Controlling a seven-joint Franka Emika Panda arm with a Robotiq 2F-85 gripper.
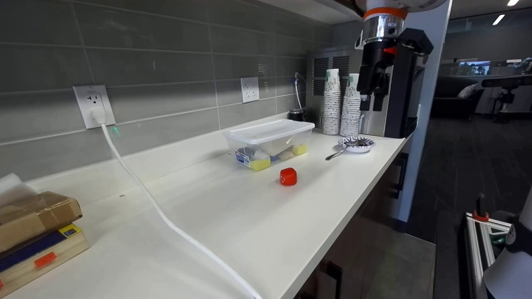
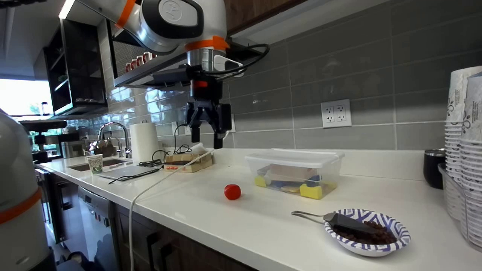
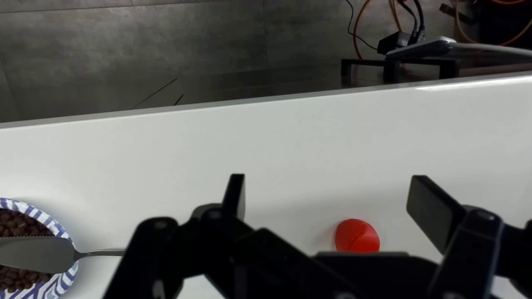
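Note:
High above the white counter, my gripper (image 2: 206, 139) stands open, its two black fingers wide apart and nothing between them. The wrist view shows the gripper over the counter, with one finger (image 3: 431, 211) at the right. A small red object (image 2: 232, 192) rests on the counter below, clear of the fingers. Part of the red object (image 3: 357, 235) is covered by the gripper body in the wrist view. A patterned bowl (image 2: 400, 246) of dark brown bits stands further along the counter. A metal server (image 2: 311, 215) leans in the bowl, its handle over the rim.
Behind the red object sits a lidded clear bin (image 2: 293, 158). Stacked paper cups (image 1: 332, 107) stand beyond it. Across the counter runs a white cable (image 1: 172, 224), near boxes (image 1: 37, 219). The counter's front edge (image 1: 344, 224) is open, with bare surface around the red object.

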